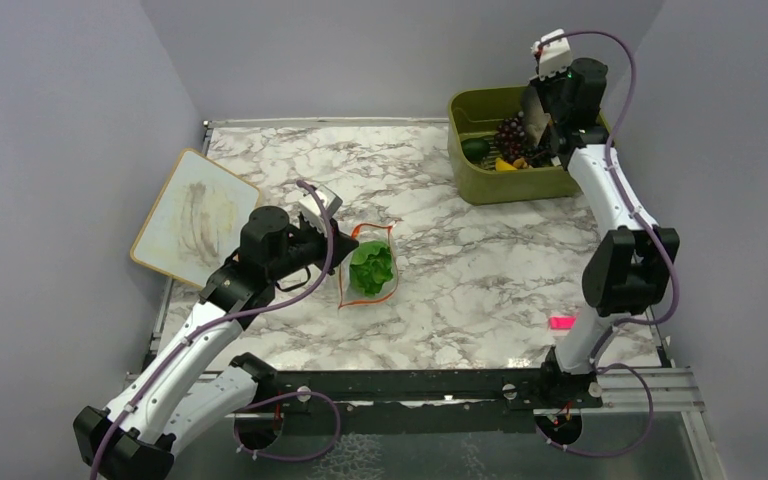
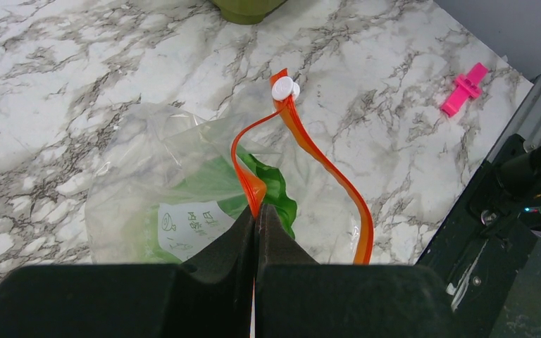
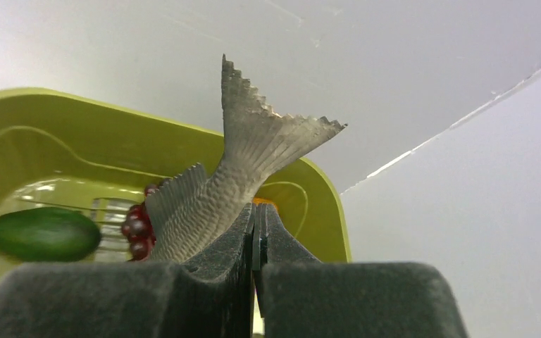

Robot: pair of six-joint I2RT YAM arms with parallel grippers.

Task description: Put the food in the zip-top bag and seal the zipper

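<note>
The clear zip top bag (image 2: 148, 162) stands open on the table, its mouth edged by an orange zipper strip (image 2: 349, 190). Leafy green lettuce (image 1: 371, 268) sits inside it. My left gripper is shut on one orange edge of that mouth; a thin orange line runs between its fingers. Over the food bin at the back right, my right gripper is shut, with nothing visible between its fingertips. Just beyond them a silvery fish (image 3: 208, 211) leans in the bin, tail up above the rim. The fish's lower part is hidden by the fingers.
The olive-green bin (image 1: 505, 188) also holds a green avocado-like item (image 3: 46, 234), dark red grapes (image 3: 139, 229) and something yellow (image 1: 505, 165). A white board (image 1: 195, 220) lies at the left. A pink clip (image 2: 465, 89) rests at the right front. The table's middle is clear.
</note>
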